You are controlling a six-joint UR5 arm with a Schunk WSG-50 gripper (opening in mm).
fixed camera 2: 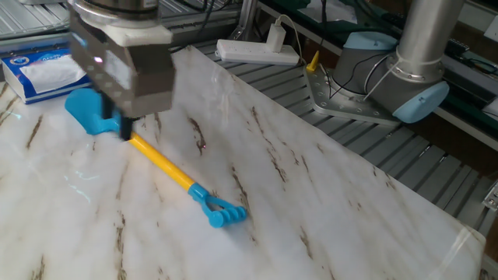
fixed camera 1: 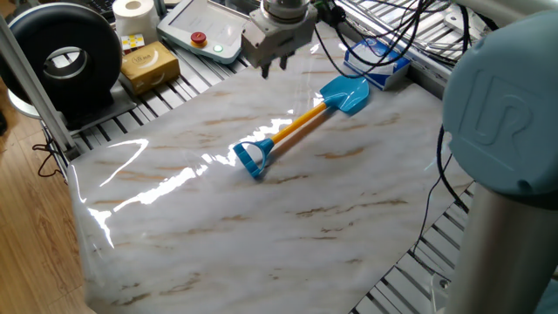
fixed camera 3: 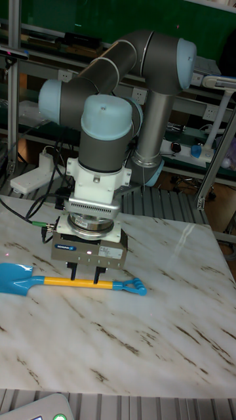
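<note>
A toy shovel lies on the marble-patterned table, with a blue blade (fixed camera 1: 347, 94), a yellow shaft (fixed camera 1: 299, 122) and a blue grip (fixed camera 1: 252, 158). My gripper (fixed camera 1: 275, 67) hangs in the air, apart from the shovel in exterior view 1. Exterior view 3 shows the gripper (fixed camera 3: 86, 273) with its two dark fingers spread and an empty gap between them. There the fingertips overlap the yellow shaft (fixed camera 3: 57, 281) only by line of sight. From exterior view 2, the gripper (fixed camera 2: 117, 118) covers part of the shovel near where blade and shaft (fixed camera 2: 161, 162) meet.
A blue-and-white tissue pack (fixed camera 1: 377, 63) sits close beyond the blade. A brown box (fixed camera 1: 150, 67), a teach pendant (fixed camera 1: 205, 28) and a black ring-shaped object (fixed camera 1: 61, 61) stand along the back left. The table's near half (fixed camera 1: 235, 244) is bare.
</note>
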